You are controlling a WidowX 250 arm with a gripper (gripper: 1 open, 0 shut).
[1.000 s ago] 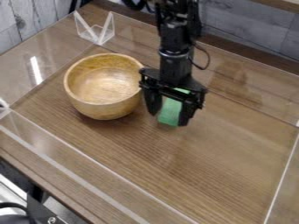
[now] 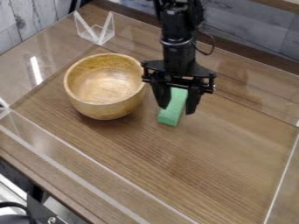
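Observation:
The black robot gripper (image 2: 177,77) hangs over a mint-green block (image 2: 173,108) lying on the wooden table. Its two sides are spread above and around the upper end of the block, which they partly hide. Whether the fingers hold anything is unclear.
A wide yellow-tan bowl (image 2: 103,83) sits left of the gripper. A small clear plastic stand is at the back left. The wooden table (image 2: 176,175) is clear at the front and right.
The gripper has risen and moved slightly back, uncovering more of the green block.

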